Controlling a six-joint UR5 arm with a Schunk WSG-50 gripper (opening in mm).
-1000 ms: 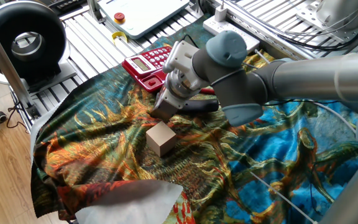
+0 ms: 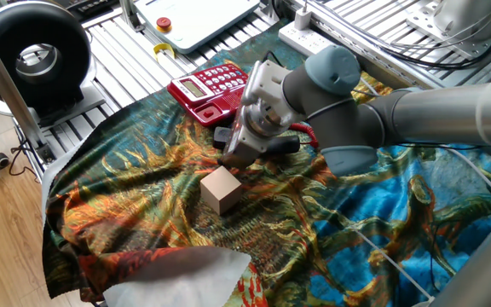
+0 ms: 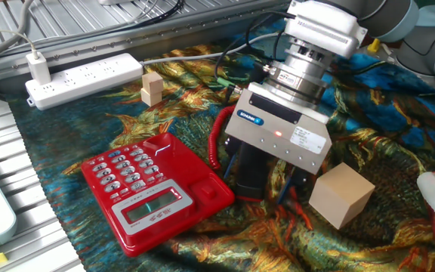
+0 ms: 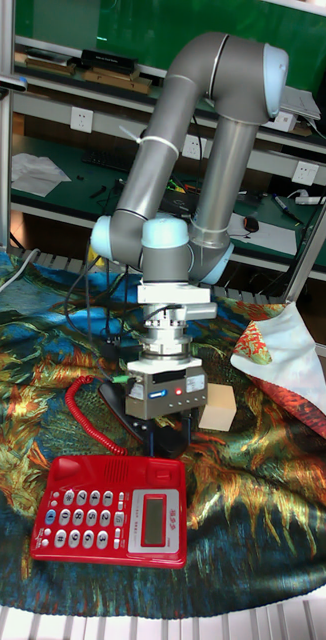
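Observation:
A red desk phone with a grey keypad and small display lies on the patterned cloth. Its black handset is off the cradle, lying on the cloth beside the phone, with the coiled red cord running to it. My gripper points down over the handset. One finger shows on either side of it, and a gap appears between the handset and the right finger, so the fingers look open. In exterior view 1 the gripper body hides the handset's middle.
Close beside the gripper sits a wooden cube. Two small wooden blocks stand stacked near a white power strip. A folded-over cloth corner lies at the front in exterior view 1. Open cloth surrounds the cube's other sides.
In exterior view 1 my gripper has shifted a little to the right, over the handset's middle, covering more of it. Phone, handset and cube look unmoved.

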